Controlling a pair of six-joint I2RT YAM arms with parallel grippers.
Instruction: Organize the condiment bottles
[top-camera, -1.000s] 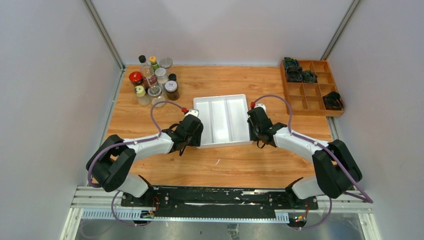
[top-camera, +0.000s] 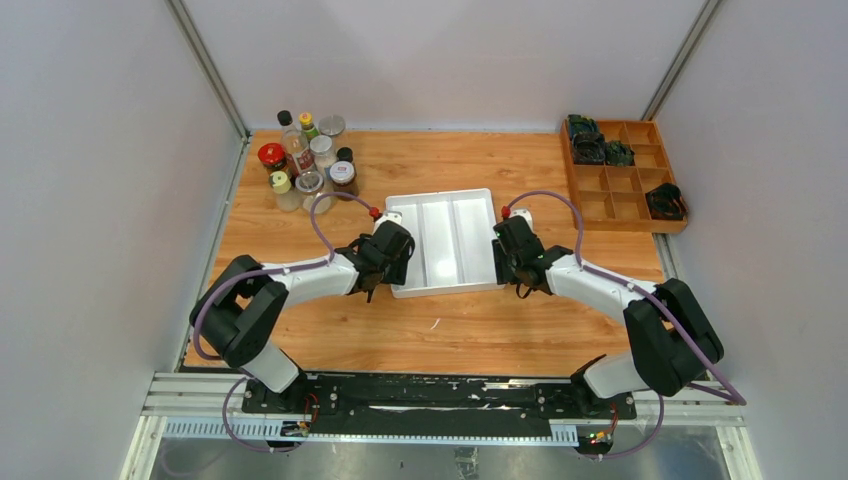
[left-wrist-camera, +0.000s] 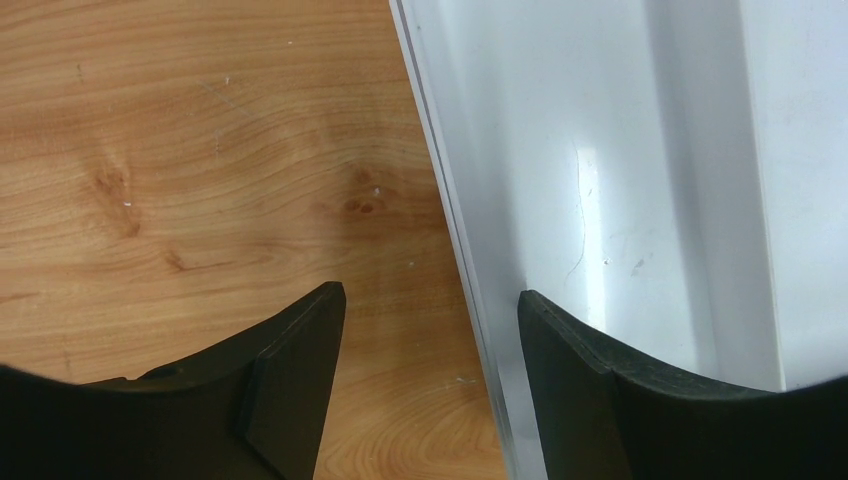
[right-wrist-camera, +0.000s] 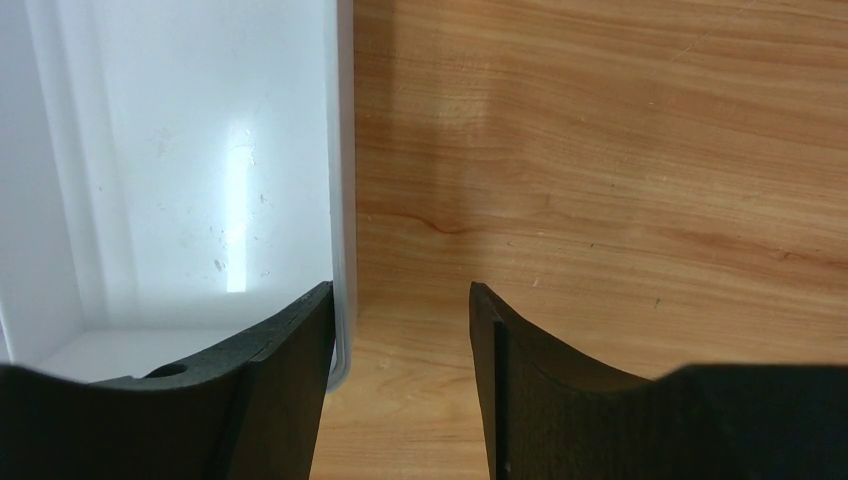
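A white tray (top-camera: 441, 243) divided into long compartments lies at mid-table. Over its left wall stands my left gripper, open; in the left wrist view one finger (left-wrist-camera: 575, 370) is on the tray's inner side and the other over bare wood. My right gripper is open too, its left finger (right-wrist-camera: 285, 365) inside the tray's right wall (right-wrist-camera: 342, 200) and the other outside. Neither wall is pinched. At the back left cluster the condiment containers, among them a clear bottle (top-camera: 297, 148), a red-lidded jar (top-camera: 272, 156) and a white-lidded jar (top-camera: 342, 178).
A wooden compartment box (top-camera: 610, 190) holding dark bundles stands at the back right. Bare wood (top-camera: 440, 340) lies in front of the tray, and the table behind it is clear between the jars and the box.
The left arm has shifted a little to the right, bringing its gripper further over the tray's left edge. My right gripper has barely moved. Tray and bottles look unmoved.
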